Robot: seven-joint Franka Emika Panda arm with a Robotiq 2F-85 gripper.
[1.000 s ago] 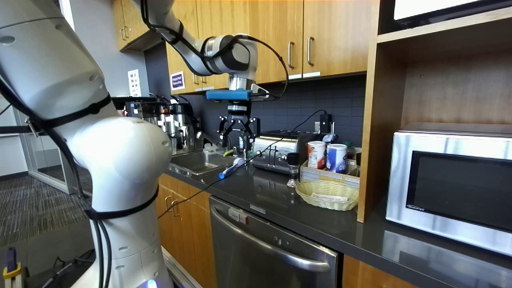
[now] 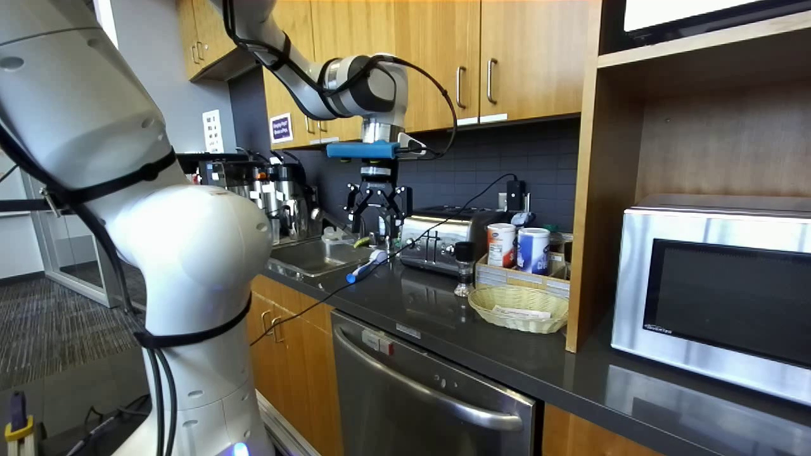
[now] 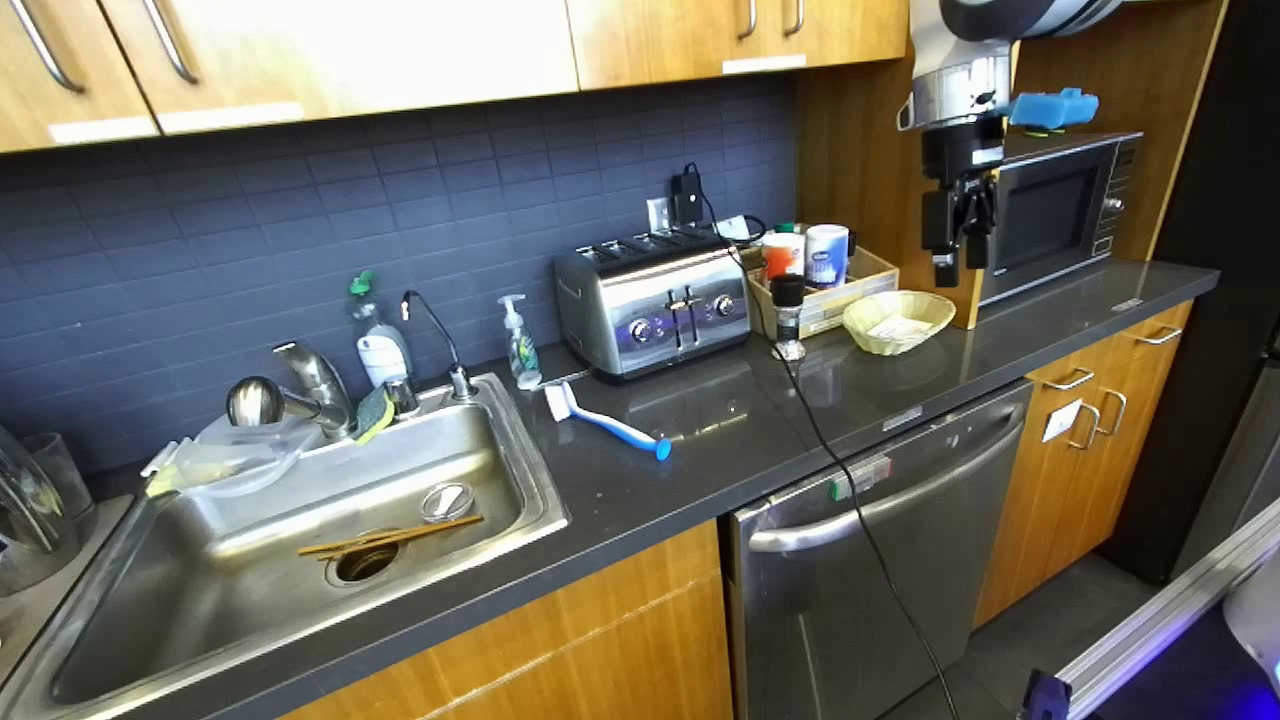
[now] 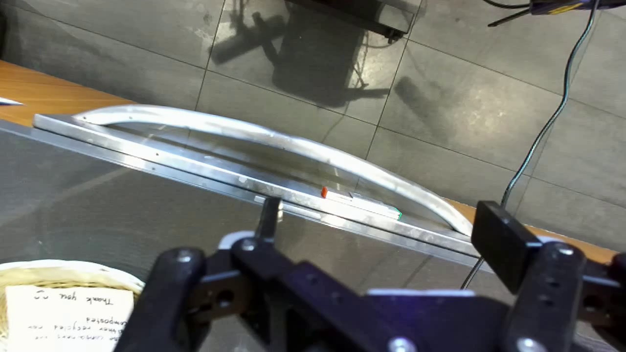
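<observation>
My gripper hangs above the counter's front edge with its fingers spread wide and nothing between them. In exterior view 1 the same gripper (image 2: pixel 376 228) points straight down; in exterior view 2 it (image 3: pixel 960 270) appears in front of the microwave. Beyond the fingertips in the wrist view lie the dishwasher handle (image 4: pixel 317 150) and a small magnet strip (image 4: pixel 362 203) on the dishwasher's edge. A blue and white brush (image 3: pixel 612 422) rests on the counter between the sink and the toaster, well away from the gripper.
The sink (image 3: pixel 546 510) holds wooden chopsticks (image 3: pixel 402 536). Along the counter stand a soap pump (image 3: pixel 521 348), toaster (image 3: pixel 654 300), pepper grinder (image 3: pixel 787 318), wicker basket (image 3: pixel 897 342) and microwave (image 2: pixel 718 289). A black cable (image 3: pixel 854 504) crosses the counter and droops over the dishwasher (image 2: pixel 433 380).
</observation>
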